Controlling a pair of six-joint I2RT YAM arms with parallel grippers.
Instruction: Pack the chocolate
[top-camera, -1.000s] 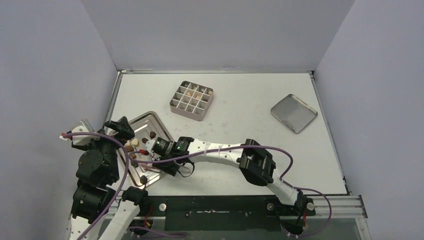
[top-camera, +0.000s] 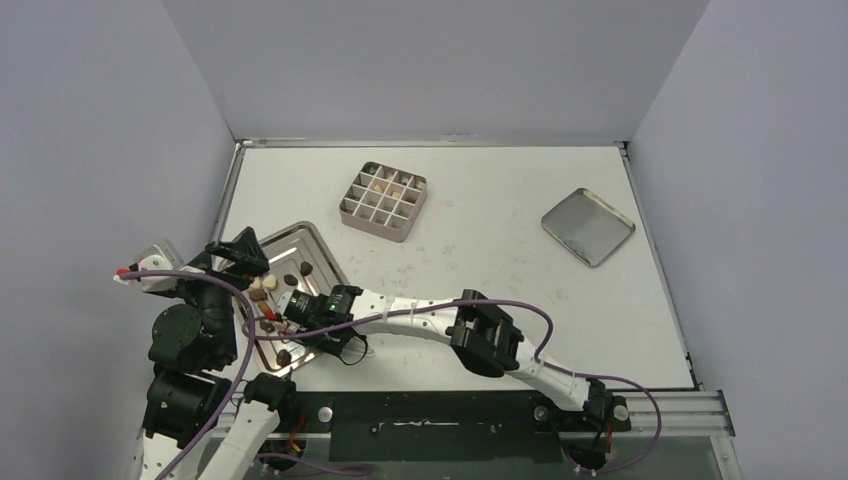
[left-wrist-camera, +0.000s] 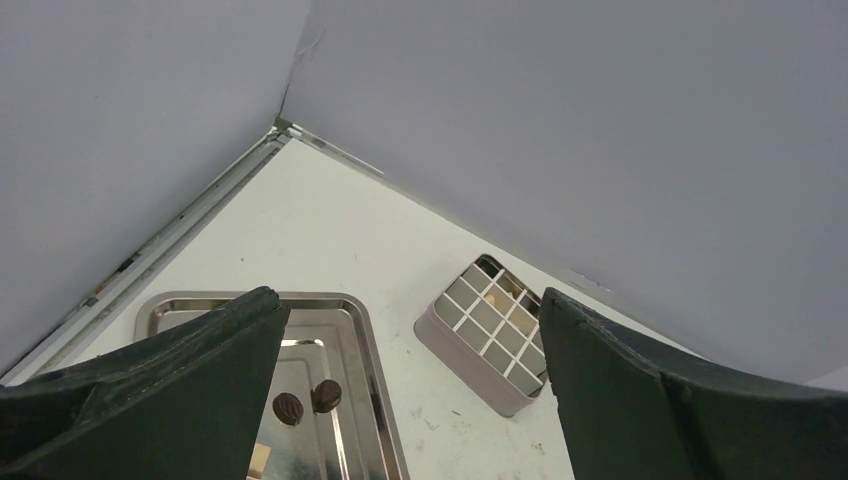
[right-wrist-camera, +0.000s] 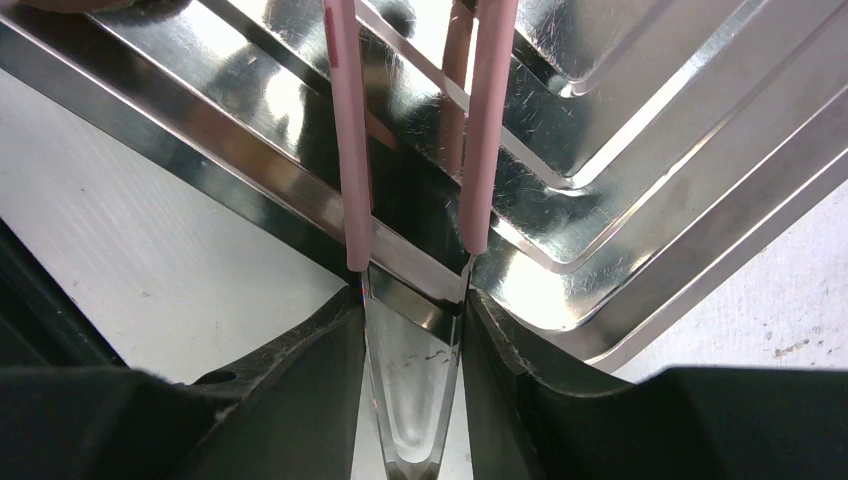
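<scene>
My right gripper is shut on tongs (right-wrist-camera: 410, 440) with two pink arms, whose ends reach over the steel tray (right-wrist-camera: 600, 330) in the right wrist view. In the top view, several dark and pale chocolates (top-camera: 305, 268) lie on that tray at left. A divided grey box (top-camera: 383, 225) stands at the back middle, with a few pieces in it. My left gripper is raised over the tray's left side, open and empty, facing the box in the left wrist view.
An empty metal tray (top-camera: 588, 225) lies at the right. The middle and back right of the table are clear. Walls close in the table at back and sides.
My right arm has moved left and toward the table's front over the tray, with the tongs. My left arm has shifted only slightly.
</scene>
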